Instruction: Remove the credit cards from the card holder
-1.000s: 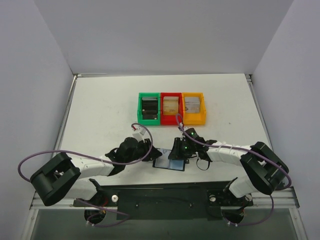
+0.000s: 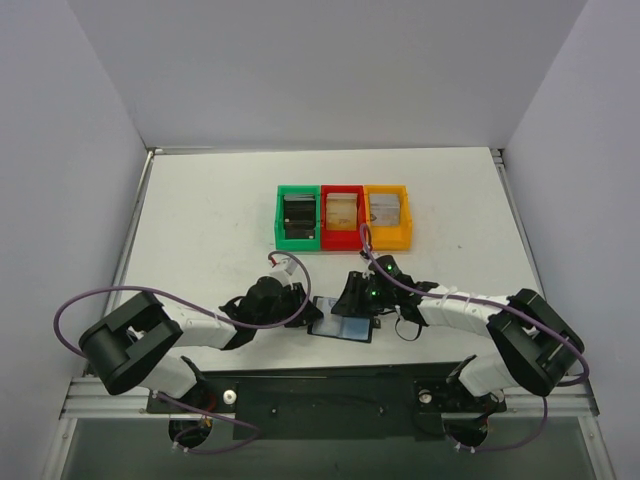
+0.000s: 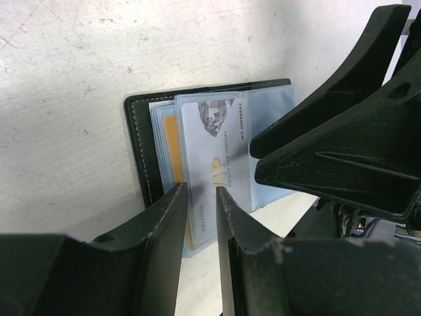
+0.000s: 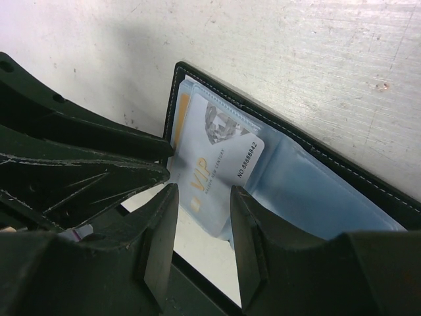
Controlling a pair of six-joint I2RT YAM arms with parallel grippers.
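A black card holder (image 2: 340, 331) lies at the front middle of the white table, its clear sleeves filled with cards, a white VIP card (image 3: 207, 131) on top. My left gripper is part open at the card stack's edge, fingertips touching or just above it. My right gripper is part open over the VIP card, one finger by each of its lower-left and right areas. Whether either has an edge between its fingers I cannot tell. Each gripper shows as a dark shape in the other wrist view.
Green (image 2: 298, 243), red (image 2: 341, 241) and orange (image 2: 388, 242) trays with contents stand behind the holder. The table is clear either side of them.
Compared with a second ago, both arms sit slightly further right in the top view, still at the holder, which has shifted slightly with them.
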